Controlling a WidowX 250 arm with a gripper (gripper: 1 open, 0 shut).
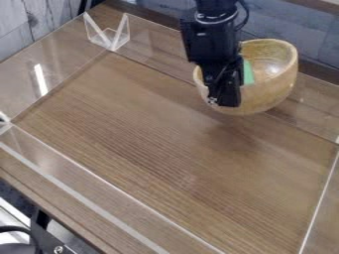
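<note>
My black gripper (217,91) reaches down from the top centre, shut on the near left side of a light wooden bowl (275,87) held tilted above the table (146,159). Inside the bowl a green object shows, partly hidden by the gripper. The fingertips are hard to make out against the bowl.
A clear V-shaped bracket (109,32) stands at the back left. The wooden table is clear across the middle and front. A wall runs along the left and back, and black cables lie off the front-left corner.
</note>
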